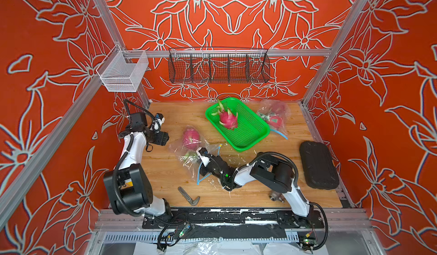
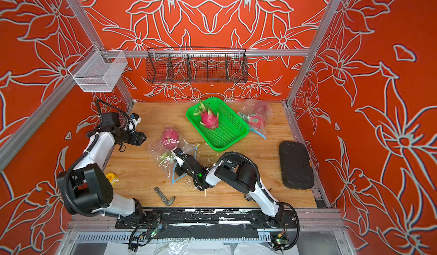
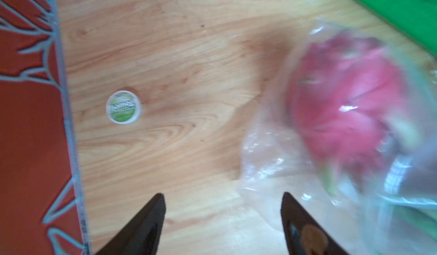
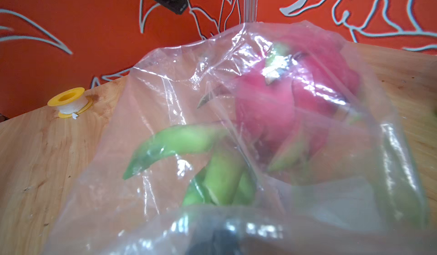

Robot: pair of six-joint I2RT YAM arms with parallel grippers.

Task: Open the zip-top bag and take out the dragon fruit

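Note:
A clear zip top bag (image 1: 200,164) with a blue seal holds a dragon fruit (image 1: 191,137), pink with green tips, on the table's middle left; the left wrist view (image 3: 346,100) shows it blurred. My right gripper (image 1: 202,160) is at the bag's open end; its fingers are hidden under plastic in the right wrist view. My left gripper is open left of the bag, nothing between its fingers.
A green basket (image 1: 255,136) holds another dragon fruit. A second bagged fruit (image 1: 275,118) lies to its right, a black case (image 1: 318,164) at far right. A grey tool (image 1: 189,196) and tape roll (image 4: 66,98) also lie around.

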